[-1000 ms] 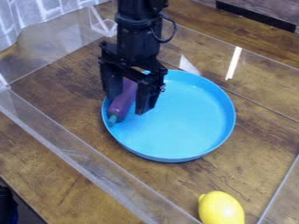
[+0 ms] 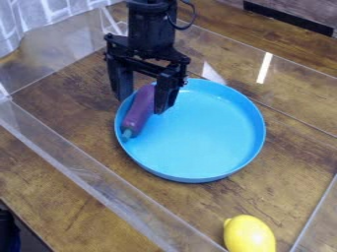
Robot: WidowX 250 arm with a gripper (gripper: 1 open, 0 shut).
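A black gripper (image 2: 142,91) hangs from the top of the view over the left rim of a blue plate (image 2: 202,138), its fingers apart. A purple eggplant (image 2: 138,117) lies on the left part of the plate, partly hidden by the gripper. Whether the fingers touch it I cannot tell.
A yellow lemon (image 2: 249,234) lies at the lower right, outside the plate. Clear plastic walls run along the left and right of the wooden surface. The wood left of the plate is bare.
The gripper has risen a little and shifted left, uncovering more of the eggplant. The plate and lemon look unmoved.
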